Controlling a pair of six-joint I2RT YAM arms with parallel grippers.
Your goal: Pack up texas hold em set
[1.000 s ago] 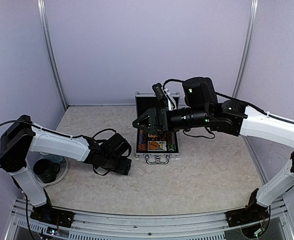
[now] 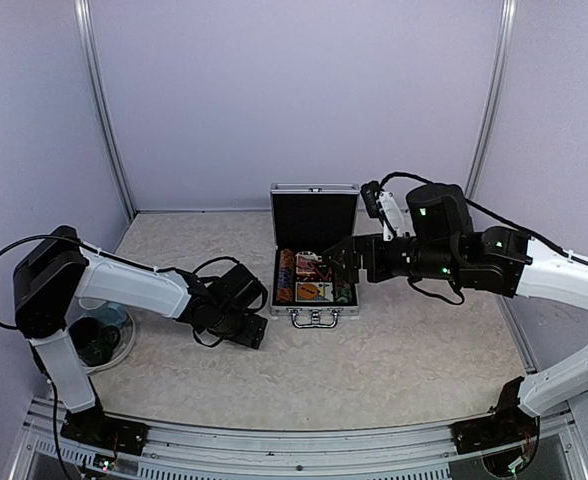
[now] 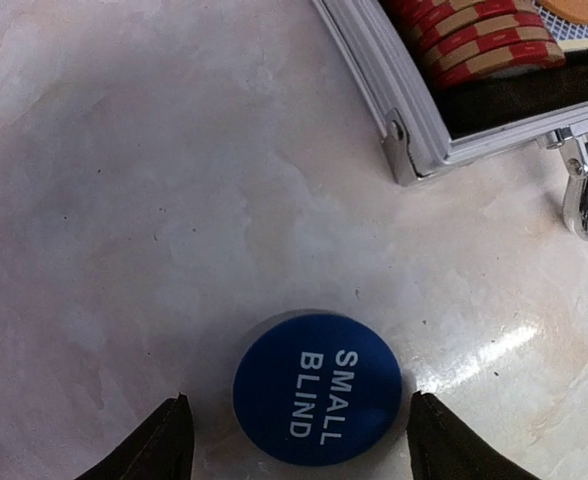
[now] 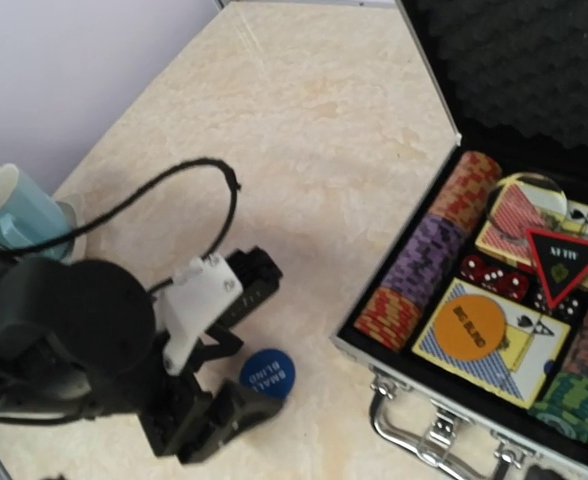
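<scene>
A blue SMALL BLIND button [image 3: 316, 390] lies on the table left of the open aluminium case [image 2: 314, 310]. My left gripper is low over it, its fingertips on either side of the button; it is part open. The case holds chip rows [image 4: 429, 245], cards with an orange BIG BLIND button [image 4: 469, 325], red dice [image 4: 494, 275] and a black ALL IN triangle [image 4: 564, 262]. My right gripper [image 2: 346, 258] hangs open over the right side of the case, nothing seen between its fingers.
A tray with light blue and dark cups [image 2: 98, 340] sits at the far left, behind the left arm. The table's front and right are clear. The case lid stands upright at the back.
My right arm has moved to the right and lower, uncovering more of the case. The left arm has shifted only slightly.
</scene>
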